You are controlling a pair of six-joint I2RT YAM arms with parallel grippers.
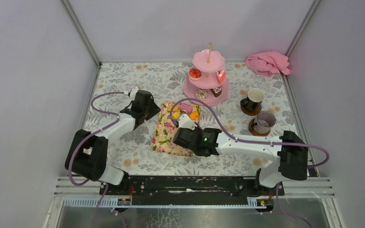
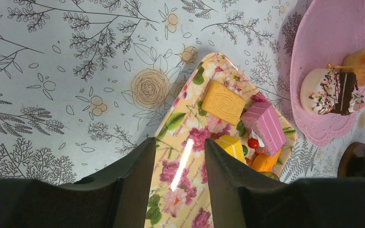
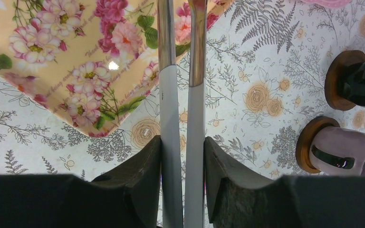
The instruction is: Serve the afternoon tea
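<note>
The floral tray (image 1: 164, 135) holds pastries: a yellow biscuit (image 2: 223, 102), a pink cake slice (image 2: 264, 126) and other small pieces. My left gripper hovers open at its left, nothing between its fingers. My right gripper is shut on metal tongs (image 3: 197, 109) with grey handles, over the tray's right side; their tips are out of view in the right wrist view. The pink three-tier stand (image 1: 208, 60) holds treats, including a red doughnut (image 1: 195, 74), a sprinkled cake (image 2: 321, 92) and a chocolate slice (image 2: 346, 92).
At right, a black mug (image 1: 252, 102) and a grey mug (image 1: 264, 121) stand on wooden coasters. A pink cloth (image 1: 268, 61) lies at the back right. The table is clear at the back left (image 1: 119, 78), and walls border it.
</note>
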